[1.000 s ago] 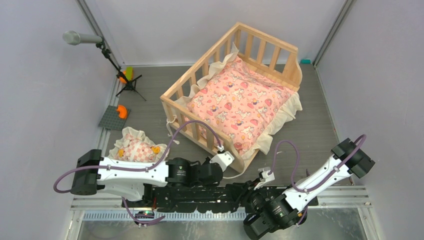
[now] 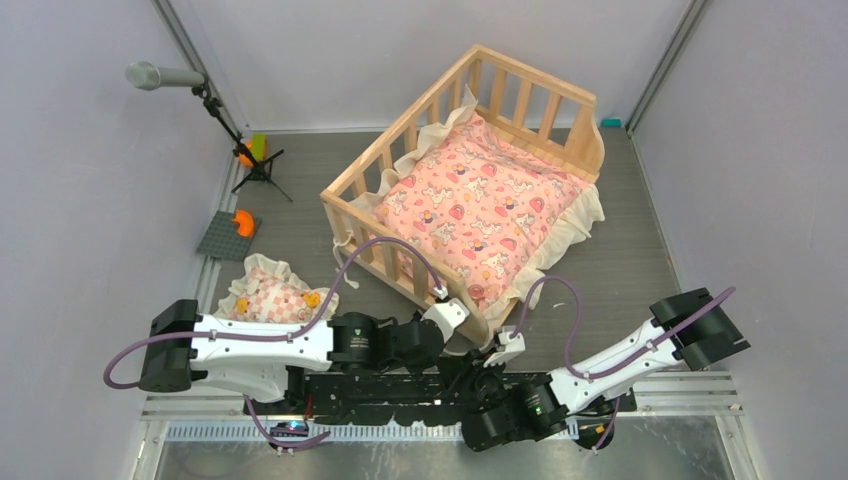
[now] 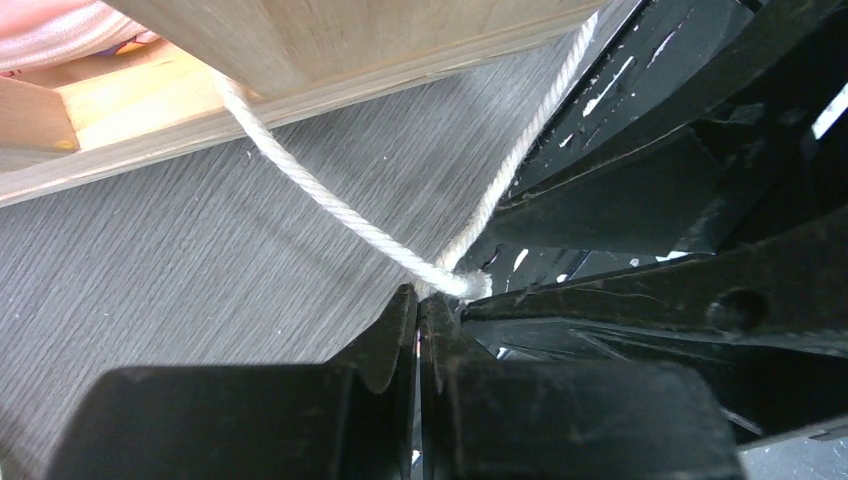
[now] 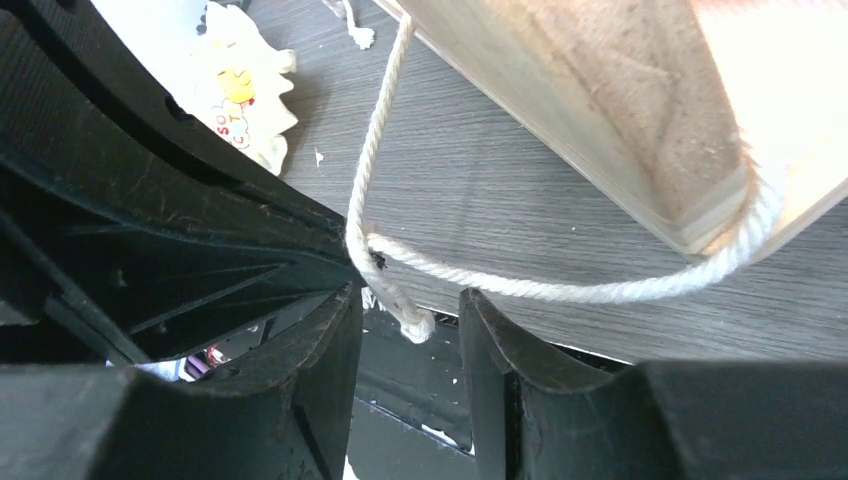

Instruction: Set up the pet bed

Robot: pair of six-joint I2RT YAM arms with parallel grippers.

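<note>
The wooden pet bed holds a pink patterned cushion. A white rope hangs from its near end. My left gripper is shut at that rope; the rope reaches its fingertips, though how much lies between them is hard to tell. My right gripper stands open below the bed's near corner, with the rope's end between its parted fingertips. In the left wrist view, the right gripper's dark fingers lie just to the right of the rope.
A small frilled pillow lies at left. A grey plate and a stand are along the left wall. The floor right of the bed is clear.
My right gripper has moved left and up toward the rope and my left gripper. The bed and left arm look almost unchanged.
</note>
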